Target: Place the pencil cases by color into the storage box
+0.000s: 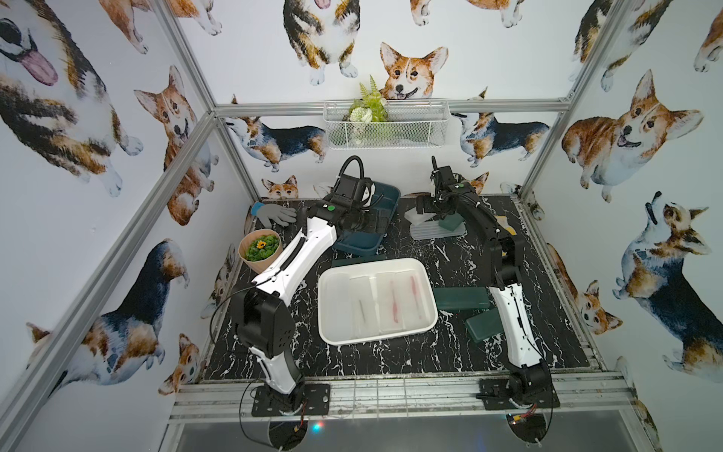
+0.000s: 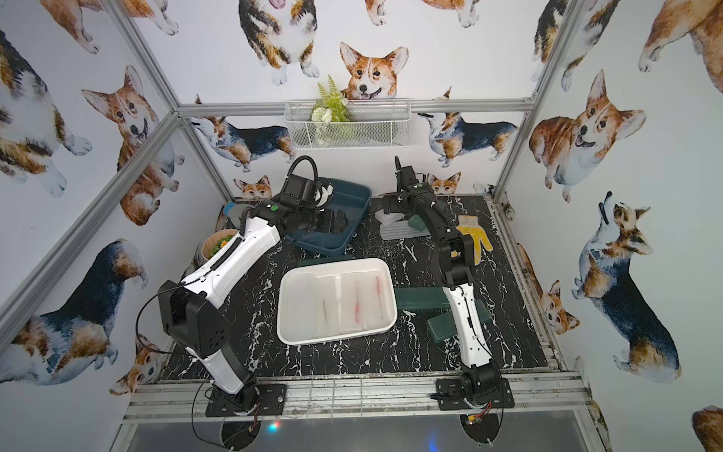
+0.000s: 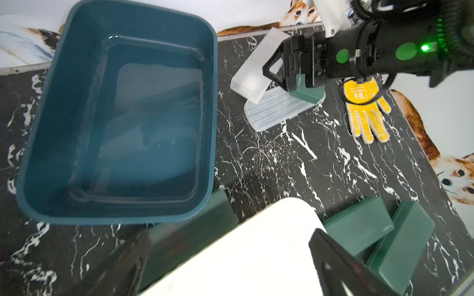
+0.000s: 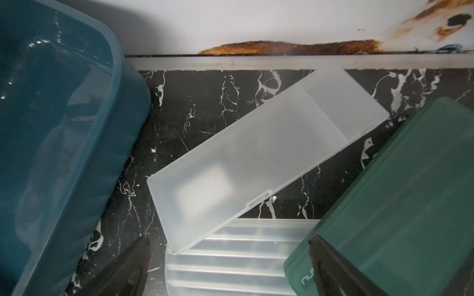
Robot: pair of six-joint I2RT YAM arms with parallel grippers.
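The white storage box (image 1: 326, 331) holds several frosted clear pencil cases (image 1: 395, 297) lying side by side. Behind it, the blue storage box (image 3: 148, 123) is empty. My open left gripper hovers over the boxes, nothing between its fingers. At the back right, my right gripper is open above a smooth clear case (image 4: 266, 148), a ribbed clear case (image 4: 222, 266) and a green case (image 4: 395, 207); it holds none of them. Two green cases (image 3: 360, 224) lie right of the white box. Another green case (image 3: 197, 236) lies between the boxes.
A yellow glove (image 2: 470, 233) lies at the right, partly behind my right arm. A grey glove (image 1: 275, 214) and a potted plant (image 1: 260, 248) stand at the left. A wire basket (image 1: 385, 124) hangs on the back rail. Some table between the cases at the right is bare.
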